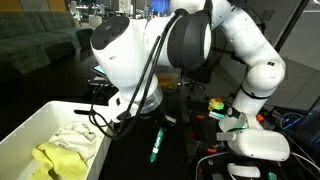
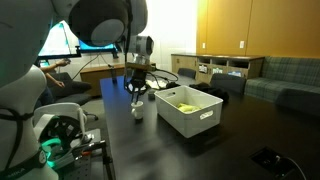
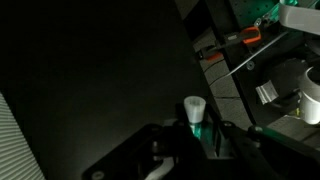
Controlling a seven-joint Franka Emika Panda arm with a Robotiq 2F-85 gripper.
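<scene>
A green marker hangs steeply, slightly tilted, with my gripper shut on its upper part in exterior view 1. Its lower end is clear of the fingers, over the dark table. From the wrist, the marker's white end points toward the camera, with a strip of green behind it; the fingers around it are dark and hard to make out. In exterior view 2 the fingers cannot be made out with certainty.
Left of the gripper stands a white box holding a yellow cloth and a white cloth. White equipment and cables lie to the right. Much of the dark table is bare in exterior view 2.
</scene>
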